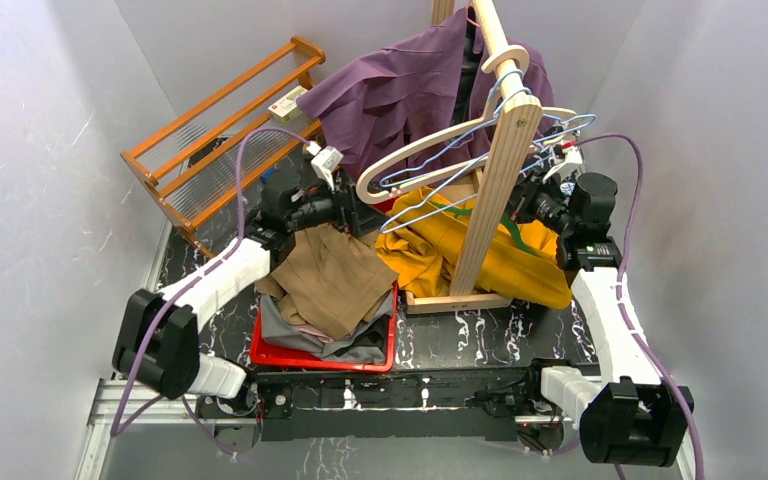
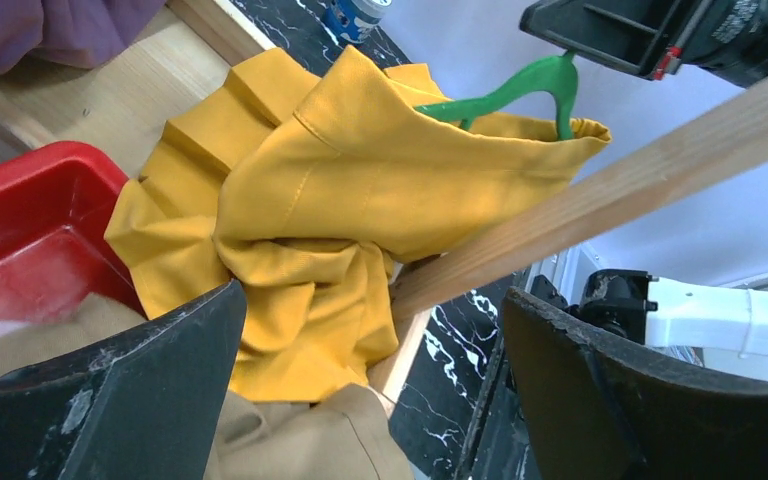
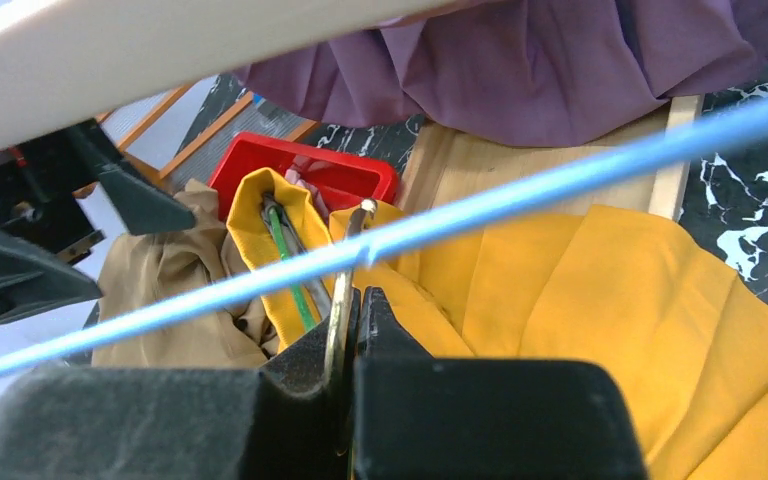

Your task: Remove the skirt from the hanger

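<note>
The yellow skirt (image 1: pixel 540 275) hangs low under the wooden rack post (image 1: pixel 490 210), with a green hanger (image 2: pixel 510 90) in its waist, seen in the left wrist view. My right gripper (image 1: pixel 535 200) is at the skirt's right side, shut on what appears to be part of that hanger; in the right wrist view a thin rod runs from its fingers. My left gripper (image 1: pixel 355 205) is open left of the post, above the red tray (image 1: pixel 390 340), with nothing between its fingers. A blurred blue hanger (image 3: pixel 580 175) crosses in front of the right wrist camera.
A purple garment (image 1: pixel 390 90) hangs at the back. Empty white and blue hangers (image 1: pixel 390 165) hang from the rail near both arms. The tray holds tan and grey clothes (image 1: pixel 320 280). An orange slatted rack (image 1: pixel 230 110) stands at the back left.
</note>
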